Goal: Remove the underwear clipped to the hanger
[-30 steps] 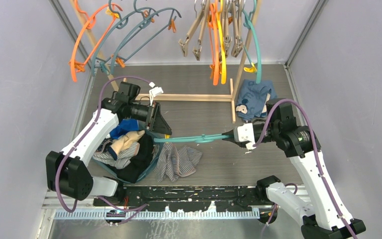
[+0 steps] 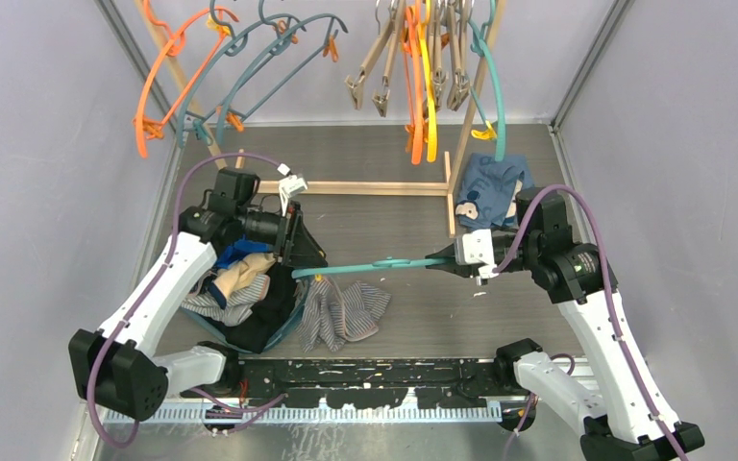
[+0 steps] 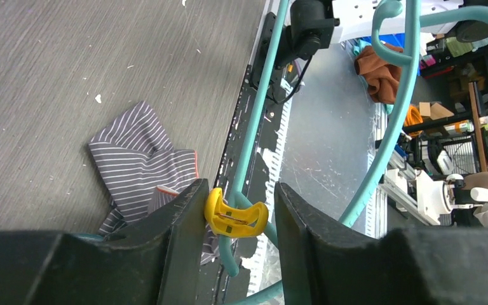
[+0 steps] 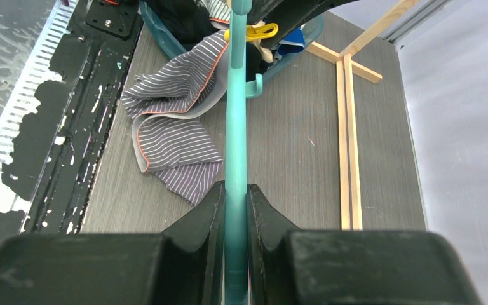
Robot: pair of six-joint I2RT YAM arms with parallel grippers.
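A teal hanger (image 2: 375, 266) spans level between my two arms. My right gripper is shut on the hanger's one end. At the other end, a yellow clip (image 3: 235, 218) sits between the parted fingers of my left gripper. The clip is near the left-hand finger (image 3: 190, 210), and a gap shows on its other side; whether it touches that finger I cannot tell. No cloth shows in the clip's mouth. Grey striped underwear (image 2: 344, 312) lies crumpled on the floor below the hanger, apart from it in the right wrist view (image 4: 178, 140).
A teal basket (image 2: 283, 331) full of clothes stands beneath my left arm. Blue cloth with a printed face (image 2: 492, 190) lies near my right arm. Several hangers (image 2: 423, 86) hang on the wooden rack (image 2: 375, 188) at the back. The middle floor is otherwise clear.
The left gripper has shifted slightly left and toward the front. The hanger's left end and yellow clip have moved slightly with it. The right arm and the striped underwear look still.
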